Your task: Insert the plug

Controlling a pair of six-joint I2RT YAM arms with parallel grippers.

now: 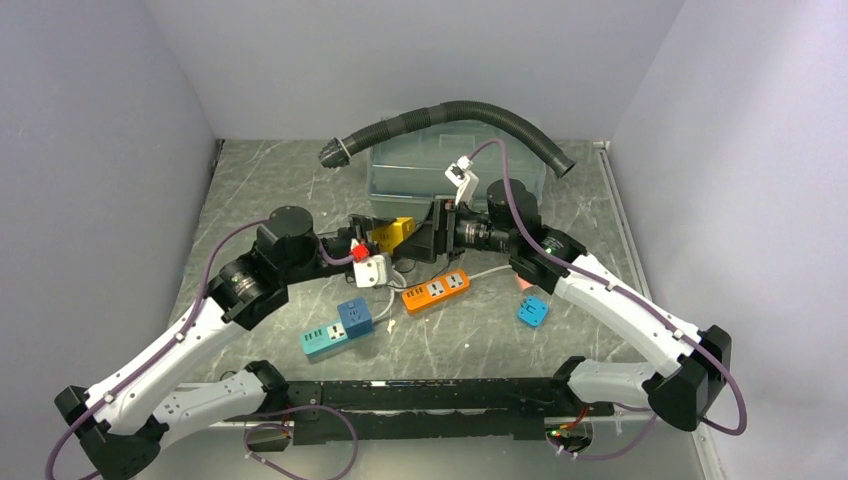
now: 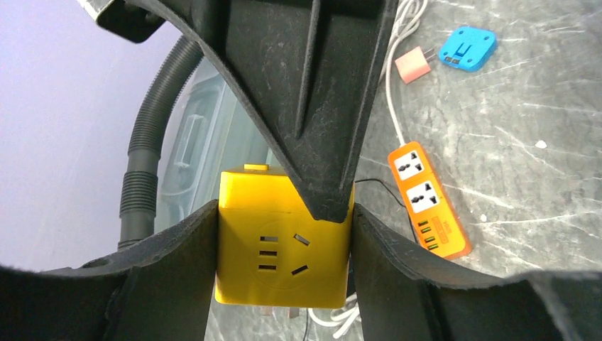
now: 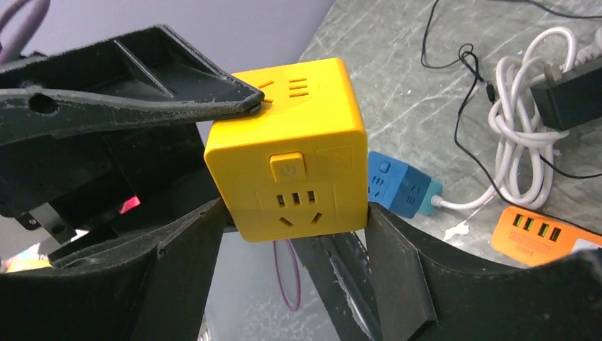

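A yellow cube plug adapter [image 1: 393, 235] is held up in the air between both arms, over the back middle of the table. In the left wrist view, the cube [image 2: 280, 245] shows a slotted face, with the fingers of my left gripper against its two sides. A black finger of the right gripper crosses its upper right corner. From the right wrist, the cube [image 3: 291, 163] shows its power button and sockets; my right gripper has a finger at each side of its lower part. A left-gripper finger lies along its upper left edge. Prongs are mostly hidden.
On the table lie an orange power strip [image 1: 435, 291], a teal strip [image 1: 323, 340] with a dark blue cube [image 1: 355, 316], a light blue adapter [image 1: 532, 311] and a small pink plug [image 2: 413, 65]. A clear bin [image 1: 385, 180] and black hose [image 1: 450, 108] are behind.
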